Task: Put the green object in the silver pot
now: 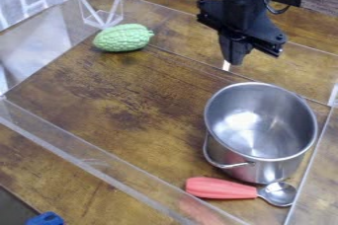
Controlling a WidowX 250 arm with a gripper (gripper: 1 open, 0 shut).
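Note:
The green object, a pale bumpy oblong like a bitter melon, lies on the wooden table near the far left corner. To the right stands the silver pot, upright, and its visible inside is empty. My black gripper hangs above the table beyond the pot, well to the right of the green object and apart from both. Its fingers blend into the dark body, so their spacing is unclear. No object shows in its grasp.
A spoon with a red handle lies in front of the pot. Clear plastic walls border the work area. Bare wood fills the middle and left. A blue item sits at the bottom left.

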